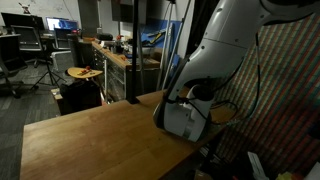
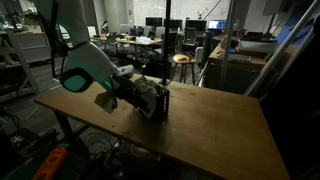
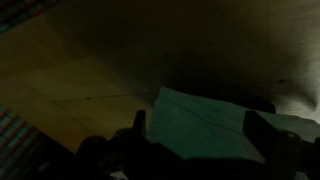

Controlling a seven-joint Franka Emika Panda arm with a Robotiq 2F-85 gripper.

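Note:
In the wrist view a grey-green cloth [image 3: 195, 112] lies at the bottom, reaching between and under the dark fingers of my gripper. The two fingers stand wide apart, so the gripper is open. Whether either finger touches the cloth cannot be told in this dim view. Exterior view 1 has the arm's pale grey wrist end over the right part of the wooden table. The fingertips are hard to make out from outside.
Most of the wooden table [image 2: 215, 125] is bare. Beside the arm's end stands a dark crate-like object [image 2: 160, 103], partly hidden. A black post [image 1: 133, 55] rises at the table's far edge.

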